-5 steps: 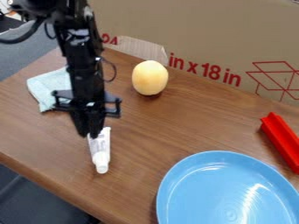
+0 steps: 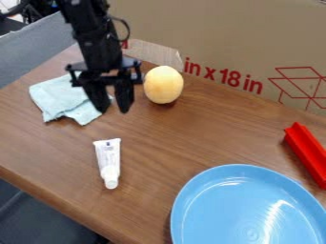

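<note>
My black gripper (image 2: 110, 100) hangs over the light blue cloth (image 2: 59, 96) at the back left, its fingers parted, with nothing visible held between them. A white tube (image 2: 109, 163) with print on it lies on the wooden table in front of the gripper, apart from it. To the gripper's right sits a pale yellow egg-shaped object (image 2: 163, 84).
A blue plate (image 2: 247, 214) occupies the front right of the table (image 2: 192, 143). A red block (image 2: 306, 154) lies at the right edge. A cardboard box (image 2: 235, 38) borders the back. The table's middle is clear.
My gripper has risen and moved back, away from the white tube toward the cloth. The tube, plate and yellow object look unmoved.
</note>
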